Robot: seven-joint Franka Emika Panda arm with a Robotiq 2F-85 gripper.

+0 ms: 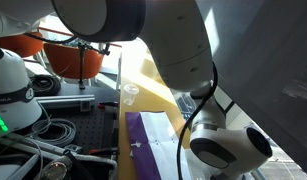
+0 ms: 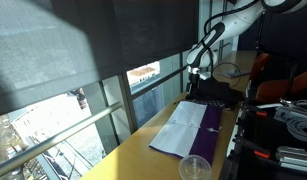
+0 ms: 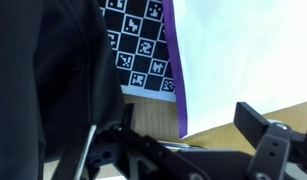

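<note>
My gripper stands open in the wrist view, its two dark fingers wide apart with nothing between them. Below it lies a white sheet with a purple border, flat on the wooden table. The same purple-and-white sheet stretches along the table in exterior view 2, with my gripper over or near its far end. In exterior view 1 the arm covers part of the sheet, and the gripper is hidden. A clear plastic cup sits at the table's opposite end, away from the gripper.
A black-and-white marker board adjoins the sheet's purple edge. Dark fabric fills the wrist view's left side. Cables and equipment lie beside the table. A window wall runs along one side. Bare table shows near the cup.
</note>
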